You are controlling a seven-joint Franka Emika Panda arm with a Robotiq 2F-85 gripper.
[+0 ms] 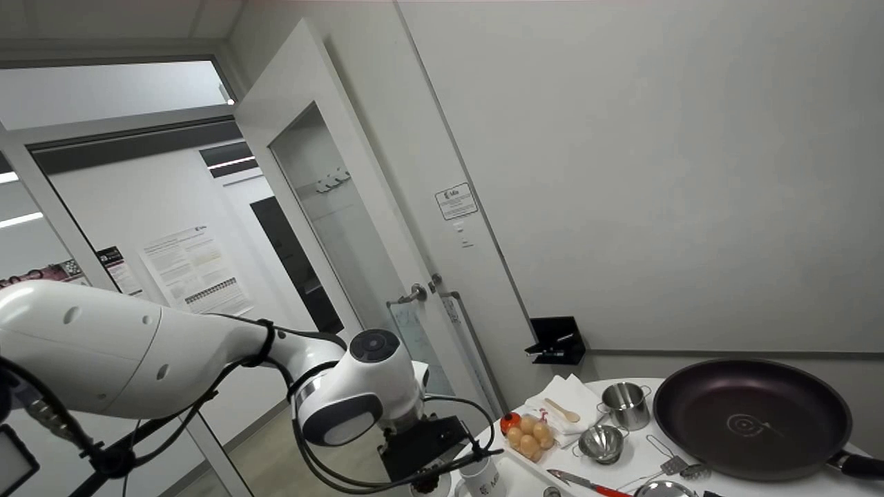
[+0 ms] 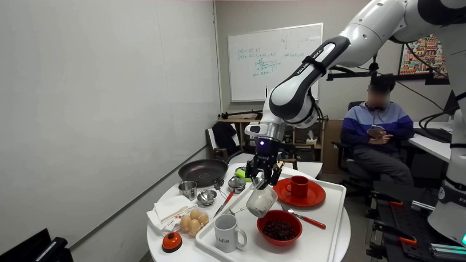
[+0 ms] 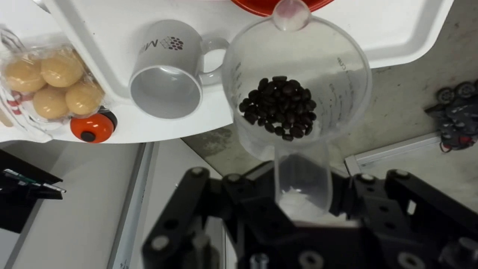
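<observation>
My gripper point(image 2: 264, 177) is shut on the handle of a clear measuring cup point(image 2: 262, 201). The wrist view shows the handle between the dark fingers and a small heap of dark beans point(image 3: 282, 107) inside the cup. In exterior view 2 the cup hangs tilted above the tray, close to the red bowl point(image 2: 261, 222), which also contains dark beans point(image 2: 278, 230). A white mug point(image 2: 225, 235) stands upright on the tray point(image 2: 321, 235), near the cup. In exterior view 1 the gripper is low, partly hidden by its cables.
A red plate point(image 2: 321, 198) carries a red cup point(image 2: 299, 187), beside a red-handled spoon point(image 2: 312, 221). Around the tray are bagged eggs point(image 2: 192, 223), an orange service bell point(image 2: 172, 242), a knife point(image 2: 225, 203), steel pots point(image 2: 188, 189) and a large pan point(image 2: 203, 171).
</observation>
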